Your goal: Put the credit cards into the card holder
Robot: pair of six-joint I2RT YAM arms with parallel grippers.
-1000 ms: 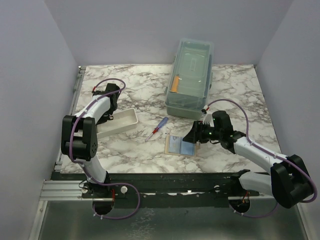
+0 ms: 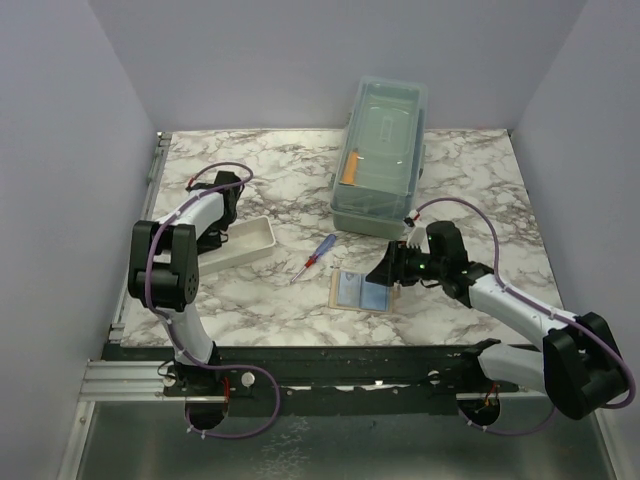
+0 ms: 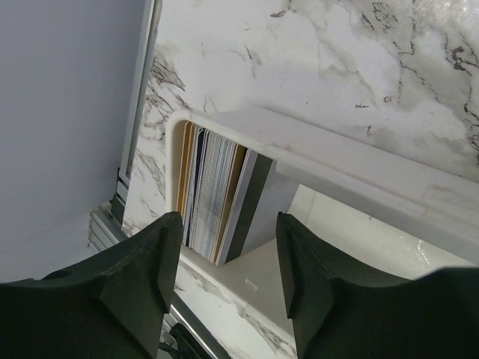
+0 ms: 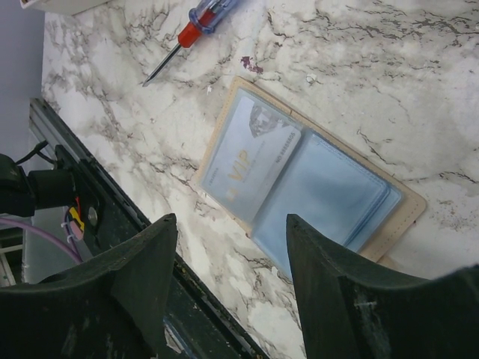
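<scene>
The white card holder (image 2: 258, 244) lies at the left; in the left wrist view a row of cards (image 3: 212, 191) stands upright at its end. My left gripper hangs open over it, nothing between its fingers. On the table in front of my right gripper, a VIP card (image 4: 251, 157) and blue cards (image 4: 322, 194) lie flat on a beige board (image 4: 400, 217). The right gripper's fingers are apart, with nothing visible between them.
A screwdriver (image 2: 322, 247) lies between holder and board. A large clear-lidded box (image 2: 385, 130) stands at the back centre. The marble table (image 2: 270, 170) is clear at the back left.
My left arm has lowered slightly over the holder. The right arm shows little change.
</scene>
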